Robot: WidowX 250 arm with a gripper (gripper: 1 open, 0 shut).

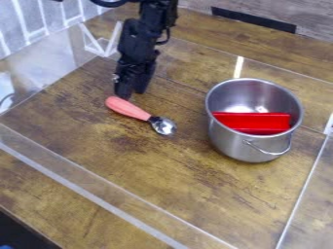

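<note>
My gripper (135, 73) hangs over the wooden table at the upper left, black and angled downward, just behind a pink-handled spoon. Whether its fingers are apart or together is hard to make out. The spoon (140, 114) lies on the table with its metal bowl toward the right. A steel pot (244, 146) stands at the right with a red block (252, 122) inside it.
The wooden table (117, 185) is clear across the front and lower left. A pale, partly transparent object (97, 39) is at the upper left edge, near the arm.
</note>
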